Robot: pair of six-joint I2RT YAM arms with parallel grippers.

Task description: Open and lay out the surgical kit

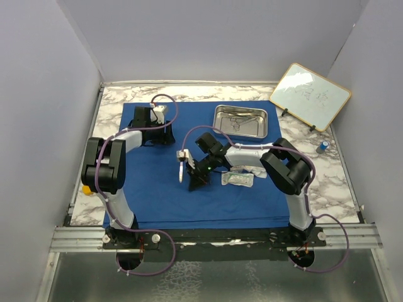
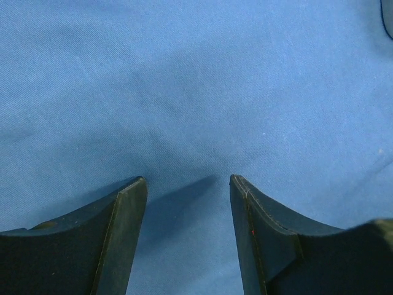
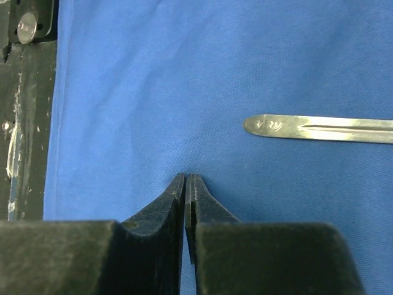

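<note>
A blue drape (image 1: 151,195) lies spread over the table. On it a slim metal instrument handle (image 1: 181,171) lies lengthwise, front to back; its rounded end (image 3: 276,126) shows in the right wrist view. Just right of that handle, my right gripper is low over bare cloth, its tips pressed together with nothing showing between them. At the back left, my left gripper has its fingers apart above empty drape. The metal tray (image 1: 242,136) stands at the back right, with scissors-like instruments (image 1: 236,123) inside.
A sealed packet (image 1: 237,179) and crumpled white wrapping (image 1: 257,170) lie right of centre, partly under the right arm. Farther right are a whiteboard (image 1: 310,94) and a blue-capped bottle (image 1: 322,146). The drape's front left is clear.
</note>
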